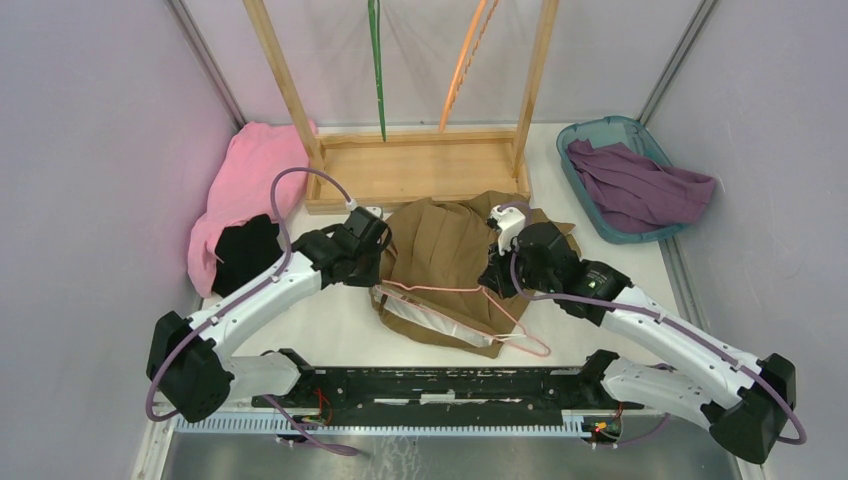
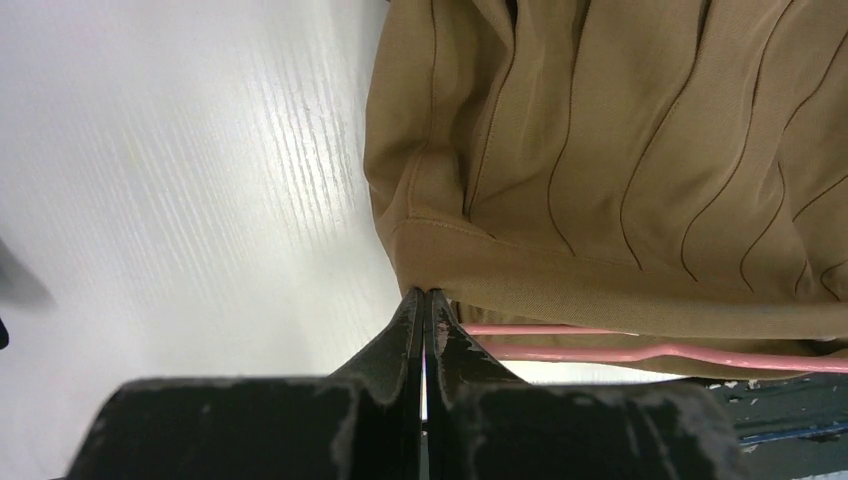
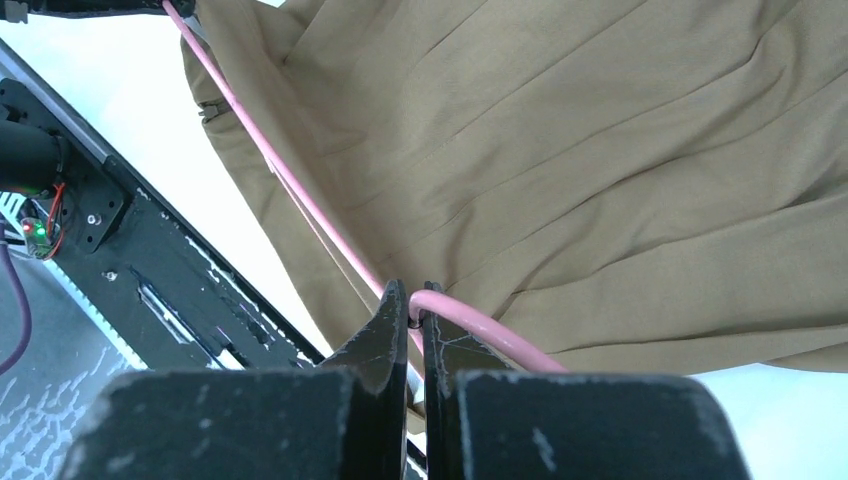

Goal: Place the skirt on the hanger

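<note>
A brown pleated skirt (image 1: 450, 235) lies spread on the white table, with a pink hanger (image 1: 525, 345) along its near, folded waistband, where white lining shows in the top view. My left gripper is shut at the waistband's left end (image 2: 480, 240), pinching fabric; pink hanger bars (image 2: 700, 355) run just beside it. My right gripper is shut on the pink hanger at a bend in its bar (image 3: 490, 330), above the skirt.
A wooden rack (image 1: 420, 160) with green and orange hangers stands behind. Pink (image 1: 245, 175) and black (image 1: 240, 250) cloths lie left, a teal basket (image 1: 620, 235) with purple cloth right. Bare table shows near the front left.
</note>
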